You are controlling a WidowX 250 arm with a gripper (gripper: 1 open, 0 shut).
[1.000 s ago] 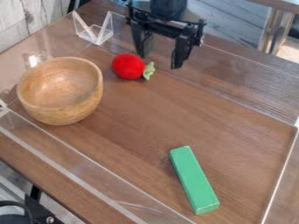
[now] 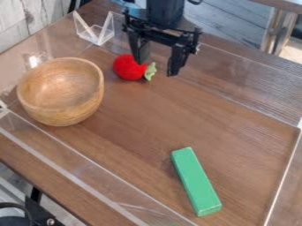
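Observation:
My black gripper (image 2: pixel 158 56) hangs over the upper middle of the wooden table, its two fingers spread wide with nothing seen between them. Below and beside its left finger lies a red tomato-like object (image 2: pixel 129 66) with a green top. A wooden bowl (image 2: pixel 60 91) sits on the left of the table. A long green block (image 2: pixel 196 182) lies at the lower right.
A small clear plastic holder (image 2: pixel 92 29) stands at the back left. The table (image 2: pixel 177 115) is clear through its middle and right except for the red object and the green block. Transparent edging runs along the table's sides.
The gripper is slightly lower above the red object than about a second ago. The objects on the table have not moved.

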